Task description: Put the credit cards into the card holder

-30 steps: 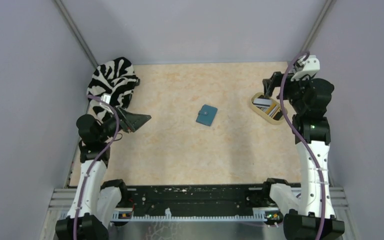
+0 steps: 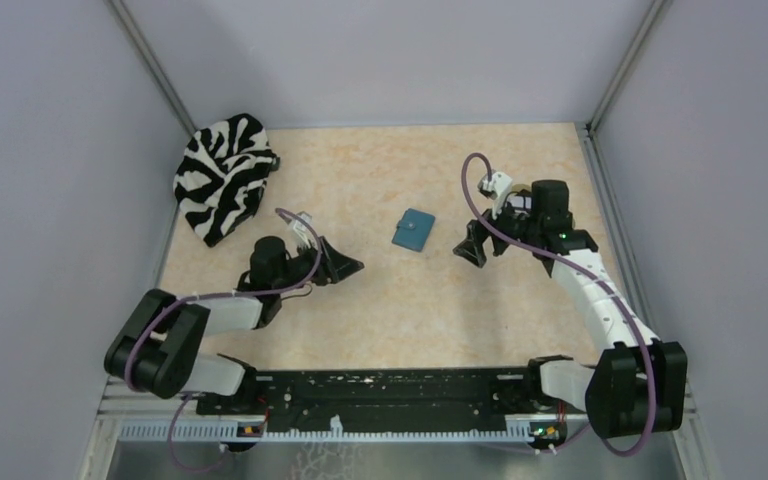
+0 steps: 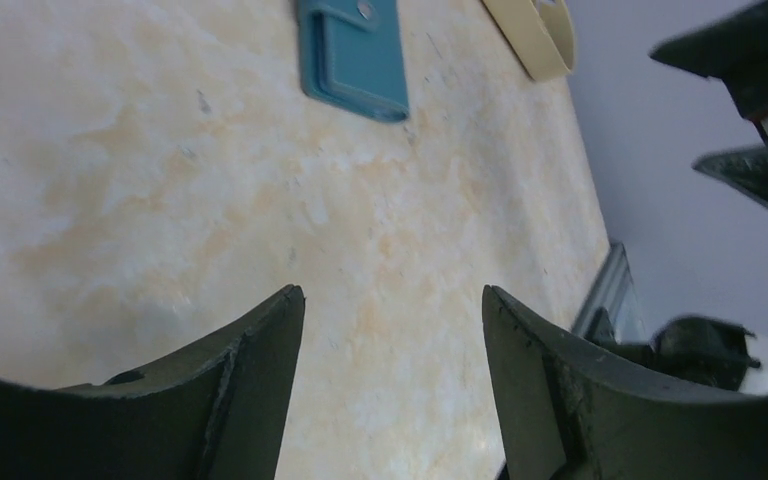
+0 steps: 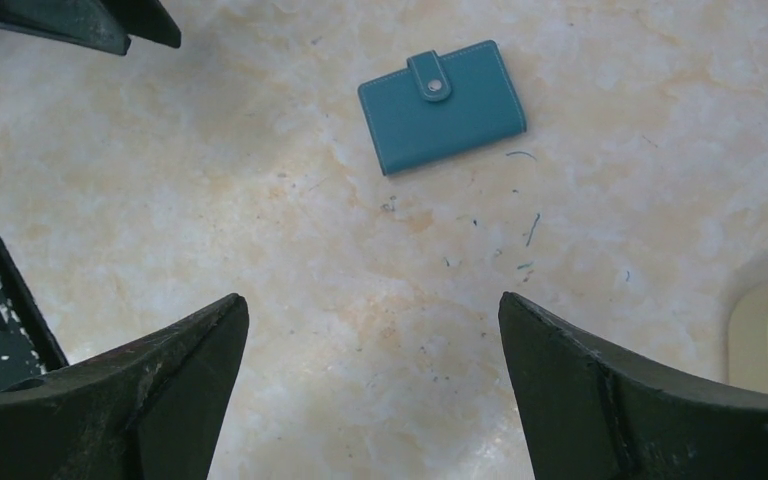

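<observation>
A teal card holder [image 2: 414, 230] with a snap strap lies mid-table, its strap also visible in the right wrist view [image 4: 441, 112]. My left gripper [image 2: 345, 265] is left of and below it, fingers apart with nothing between them [image 3: 393, 300]. My right gripper [image 2: 472, 245] hovers to the holder's right, open and empty. A cream tray [image 4: 752, 340] holding cards sits at the right wrist view's lower right edge; in the top view it is mostly hidden behind my right arm.
A zebra-striped cloth [image 2: 222, 175] lies at the back left. The table [image 2: 350, 170] is clear around the holder. Walls border the sides and back, and a dark edge runs along the front.
Both grippers have moved inward toward the table's middle, the left to the right and the right to the left. The card holder has not moved.
</observation>
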